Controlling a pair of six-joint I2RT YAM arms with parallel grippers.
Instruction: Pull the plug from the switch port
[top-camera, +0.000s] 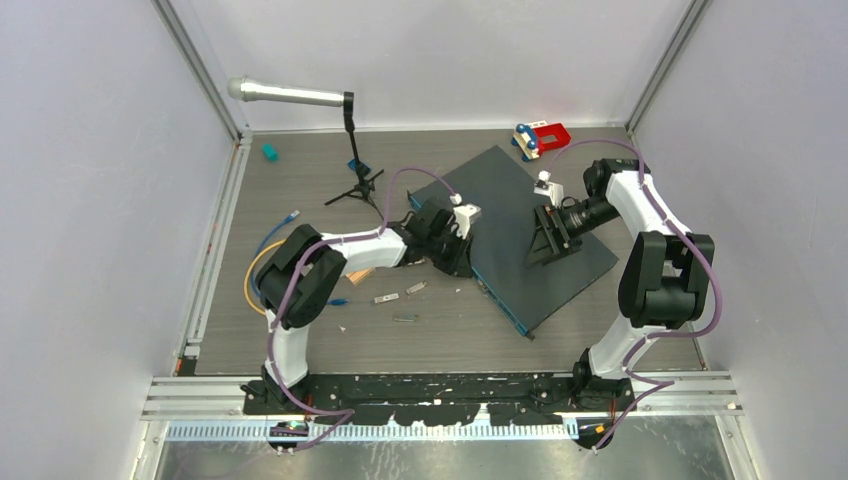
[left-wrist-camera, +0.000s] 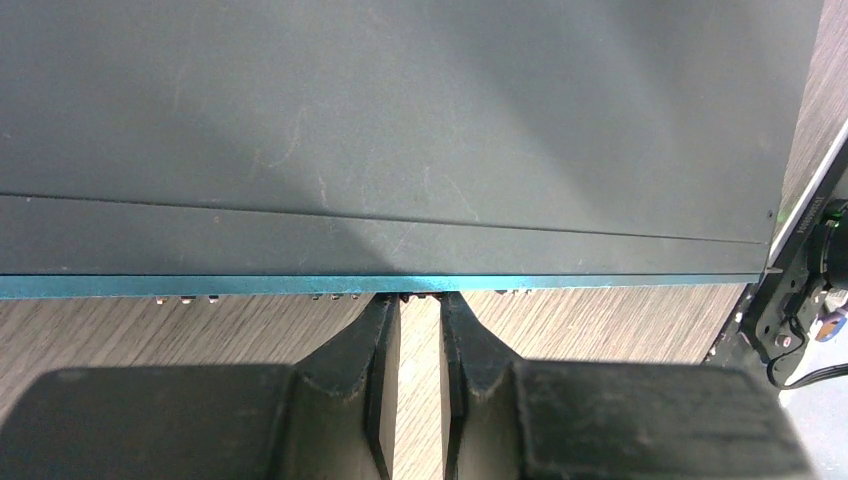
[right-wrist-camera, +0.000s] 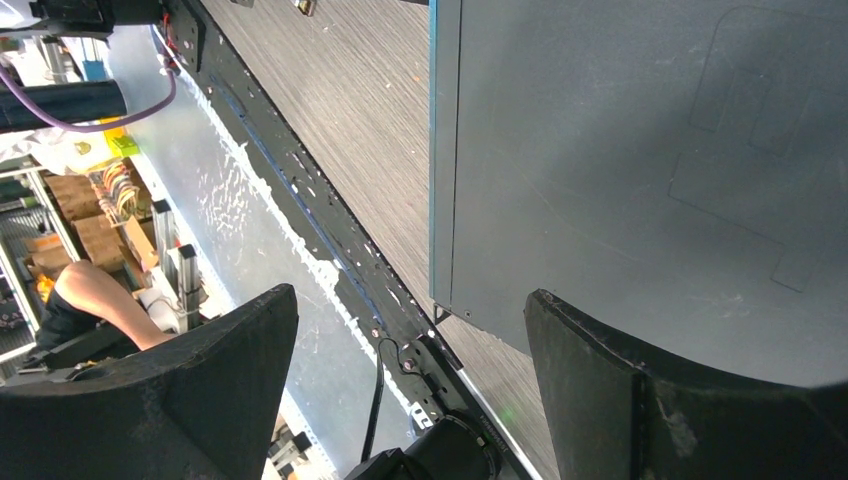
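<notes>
The dark switch (top-camera: 510, 200) lies tilted on the table, its teal front edge facing lower left. My left gripper is at that edge (left-wrist-camera: 250, 285), fingertips just under it with a narrow gap between the fingers; what sits between the tips is too hidden to tell, and no plug is clearly visible. My right gripper stands open above the switch's top, nothing between its fingers.
Blue and yellow cables (top-camera: 250, 280) and several small metal modules (top-camera: 386, 298) lie on the table at left and centre. A tripod stand (top-camera: 355, 185) is at back left, a red-and-blue toy (top-camera: 550, 138) at back right.
</notes>
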